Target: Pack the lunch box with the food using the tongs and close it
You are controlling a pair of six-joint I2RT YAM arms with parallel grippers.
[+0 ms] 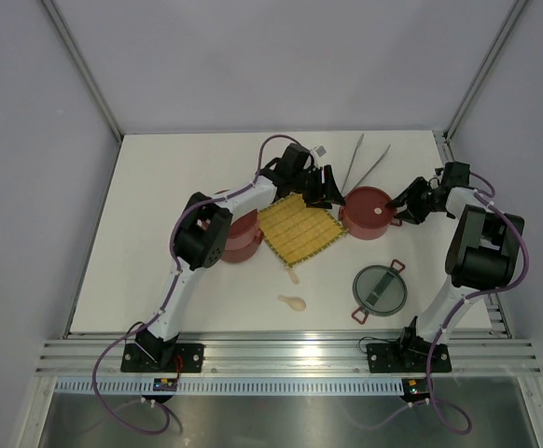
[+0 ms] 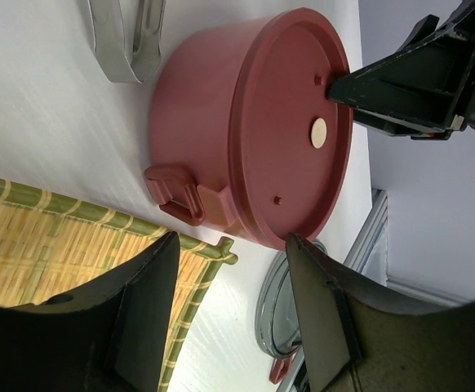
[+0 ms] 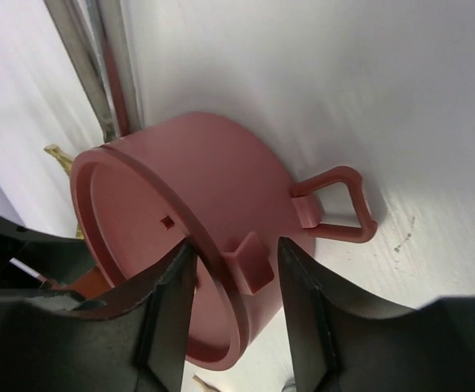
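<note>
A red lidded lunch box (image 1: 369, 210) with side handles stands at the right of the table. My left gripper (image 1: 327, 194) hangs open at its left side; in the left wrist view the fingertips (image 2: 299, 249) are near the handle and lid rim, nothing clearly held. My right gripper (image 1: 407, 205) is at the box's right edge; in the right wrist view its open fingers (image 3: 295, 257) straddle the lid rim (image 3: 190, 229). A red pot (image 1: 241, 243) at the centre left is partly hidden by my left arm.
A yellow bamboo mat (image 1: 299, 231) lies left of the box. Two metal utensils (image 1: 374, 163) lie behind it, a grey round lid or plate (image 1: 379, 289) in front, and a wooden spoon (image 1: 291, 302) nearer the front edge. The table's left part is otherwise clear.
</note>
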